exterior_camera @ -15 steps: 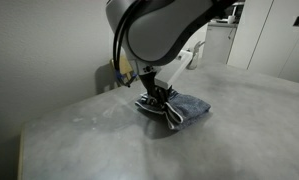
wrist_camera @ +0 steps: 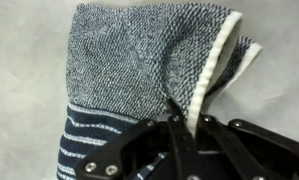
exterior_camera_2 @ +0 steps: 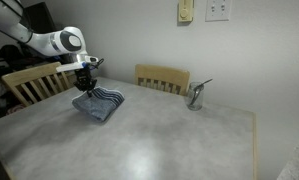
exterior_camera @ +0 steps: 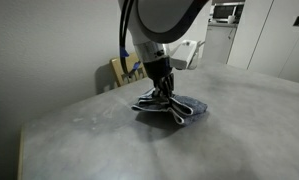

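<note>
A blue-grey towel [exterior_camera: 189,108] with white edging and dark stripes lies folded on the table, its middle bunched up under my gripper [exterior_camera: 164,92]. In the wrist view the towel [wrist_camera: 124,60] fills much of the picture, its striped end at lower left and a white hem running toward the fingers. There my gripper is shut on the cloth near that hem. From the other side, the gripper [exterior_camera_2: 87,88] sits at the top of the towel [exterior_camera_2: 101,107], which still rests on the table. The exact fold between the fingers is partly hidden.
Wooden chairs [exterior_camera_2: 161,78] stand at the table's edges. A glass jar with a utensil in it [exterior_camera_2: 196,97] stands toward the far side. Most of the grey table [exterior_camera_2: 179,140] is bare.
The arm has shifted slightly to the right and become more upright above the towel in exterior view 1. The towel's bunched folds have changed shape a little and stay on the table.
</note>
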